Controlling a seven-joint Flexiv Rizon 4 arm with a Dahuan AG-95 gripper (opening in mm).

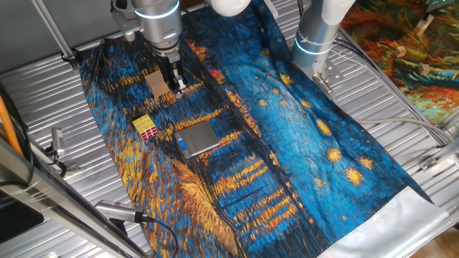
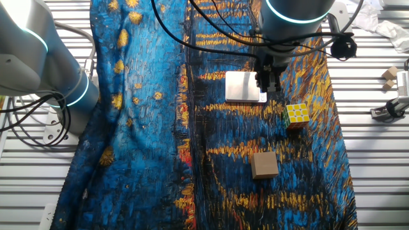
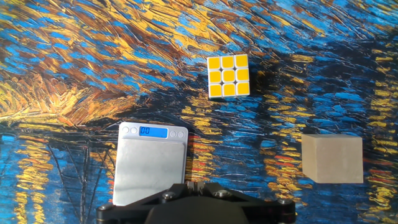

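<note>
A Rubik's cube with a yellow top face (image 3: pixel 228 76) rests on the painted cloth, in the upper middle of the wrist view. Left of and below it lies a flat silver scale (image 3: pixel 151 163) with a lit blue display; its lower edge is partly covered by my gripper. A plain tan block (image 3: pixel 332 159) sits to the right, apart from both. My gripper's fingertips meet, with nothing visible between them. In exterior view 1, the gripper (image 1: pixel 178 87) hangs over the cloth beside the tan block (image 1: pixel 156 84).
The painted cloth (image 1: pixel 301 165) covers most of the slatted metal table, its blue half clear of objects. The base of my own arm (image 1: pixel 315 43) stands at the back right. A black camera-like device (image 1: pixel 118 211) with a cable sits at the front left edge.
</note>
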